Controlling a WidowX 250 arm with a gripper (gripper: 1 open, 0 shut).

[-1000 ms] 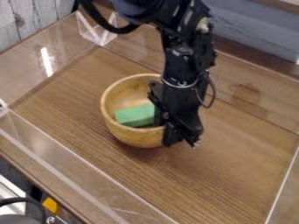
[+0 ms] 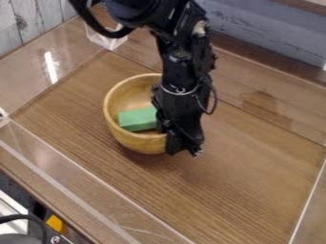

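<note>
A yellow-orange bowl [image 2: 128, 138] sits on the wooden table, holding a green block [image 2: 136, 119]. My dark gripper [image 2: 178, 133] is at the bowl's right side, shut on the bowl, its fingertips partly hiding that side of it.
The wooden table [image 2: 242, 186] is clear to the right and below. Pale walls stand along the back, and a clear plastic piece [image 2: 109, 33] is at the upper left. The table's edge runs along the lower left.
The bowl and gripper shifted a little up over the last second, and the bowl's position within the view changed slightly.
</note>
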